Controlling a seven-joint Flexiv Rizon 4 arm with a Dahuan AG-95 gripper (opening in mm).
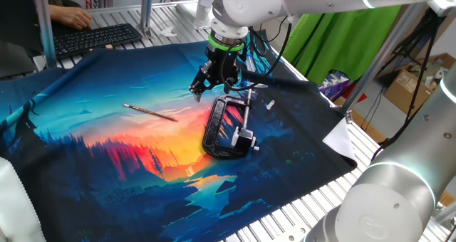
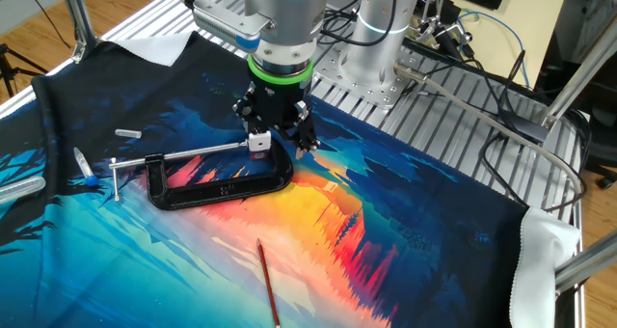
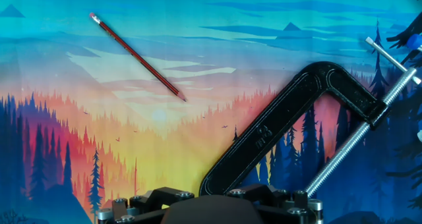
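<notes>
A black C-clamp (image 1: 211, 134) with a silver screw lies flat on the printed cloth. In the wrist view the C-clamp (image 3: 264, 128) fills the lower right, its near end partly hidden by the gripper. A dark red pencil (image 3: 138, 56) rests on the cloth at upper left there, clear of the clamp; exterior view 2 has the pencil (image 2: 267, 282) in front of it. My gripper (image 2: 277, 133) hangs above the cloth by the clamp's end, pointing down. Its fingers are spread wide along the bottom edge of the wrist view, and nothing shows between them: the gripper is open.
A small clear tube with a blue cap (image 2: 85, 168), a short white piece (image 2: 128, 133) and a larger clear tube (image 2: 21, 189) lie beyond the clamp's screw. Metal frame posts (image 2: 79, 19) stand at the table's edges. Much of the cloth is bare.
</notes>
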